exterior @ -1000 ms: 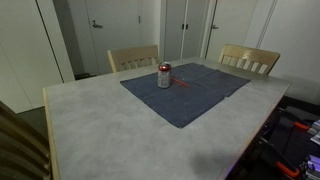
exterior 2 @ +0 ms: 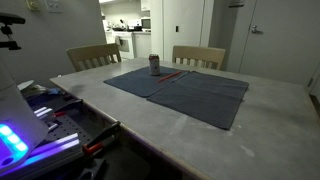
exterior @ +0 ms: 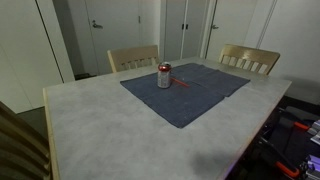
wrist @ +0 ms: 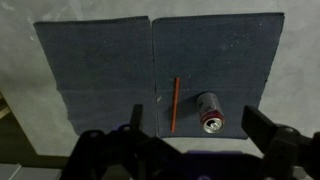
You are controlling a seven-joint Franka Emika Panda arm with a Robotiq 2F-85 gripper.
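Observation:
A red and silver can [exterior: 164, 76] stands upright on a dark blue cloth [exterior: 190, 99] spread over the table. Close beside it lies a thin red stick [exterior: 179, 82], perhaps a pen or marker. From above, in the wrist view, the can [wrist: 209, 112] is at the lower right of the cloth [wrist: 215, 55], with the red stick [wrist: 175, 103] to its left. My gripper is open high above the table, its dark fingers apart at the bottom of that view with nothing held. In exterior view 2 the can [exterior 2: 154, 65] is at the cloth's far side.
Bare table [exterior: 100, 120] stretches over the near left in exterior view 1. Wooden chairs [exterior: 134, 57] stand along the far edge, and another chair [exterior: 20, 145] is at the near left. Visible creases cross the cloth.

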